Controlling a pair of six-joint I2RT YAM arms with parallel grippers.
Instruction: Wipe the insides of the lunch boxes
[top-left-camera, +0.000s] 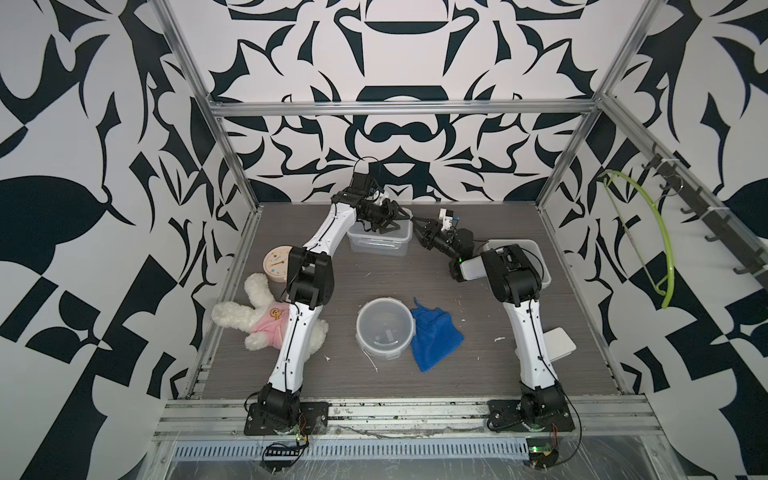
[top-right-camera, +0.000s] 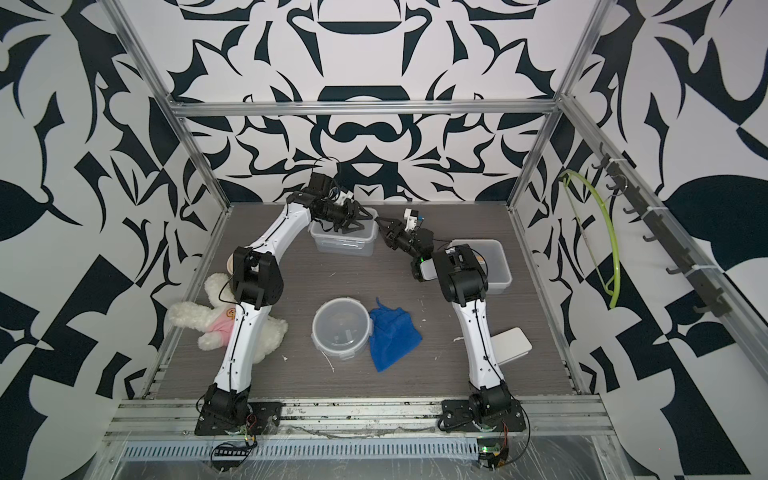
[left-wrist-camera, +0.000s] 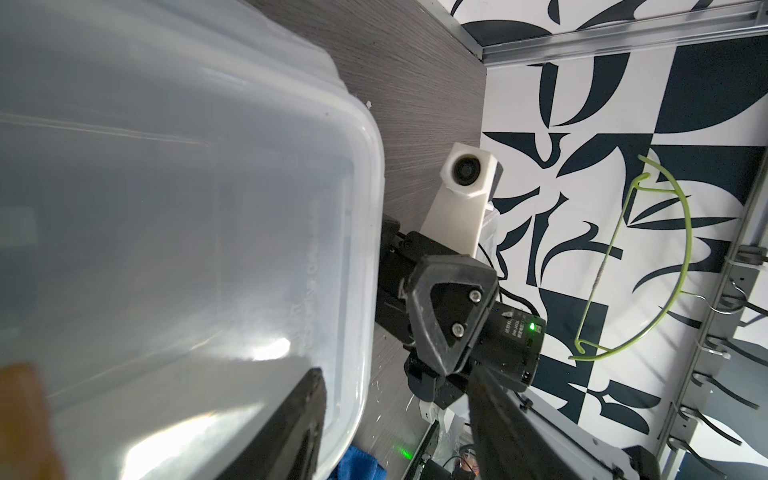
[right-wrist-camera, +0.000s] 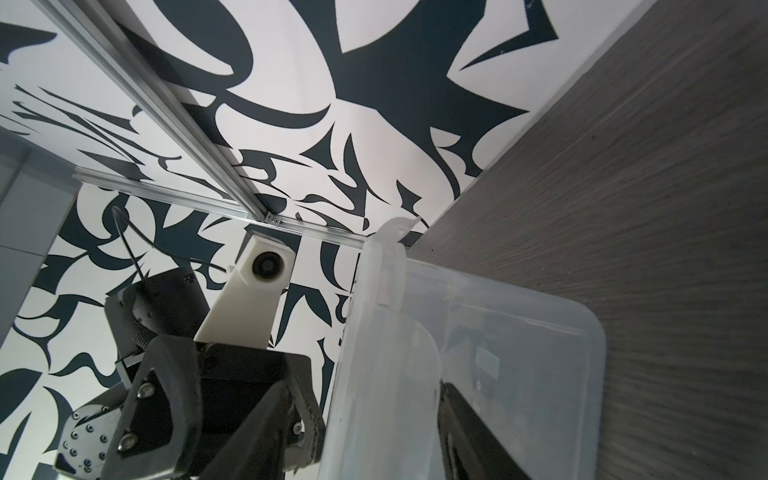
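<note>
A clear lunch box (top-left-camera: 380, 244) (top-right-camera: 344, 246) stands at the back centre. My left gripper (top-left-camera: 388, 214) is over it; in the left wrist view its fingers are near the box's inner wall and rim, and what lies between them is unclear. My right gripper (top-left-camera: 425, 232) is just right of that box, facing its side wall (right-wrist-camera: 520, 360), with its fingers apart. A second rectangular box (top-right-camera: 496, 268) is at the right, partly behind the right arm. A round clear tub (top-left-camera: 385, 328) sits front centre, beside a blue cloth (top-left-camera: 436, 340).
A white plush toy (top-left-camera: 240, 316) in pink and a round wooden item (top-left-camera: 276, 260) lie at the left. A white flat object (top-left-camera: 558, 344) lies front right. The middle of the table between the boxes and tub is clear.
</note>
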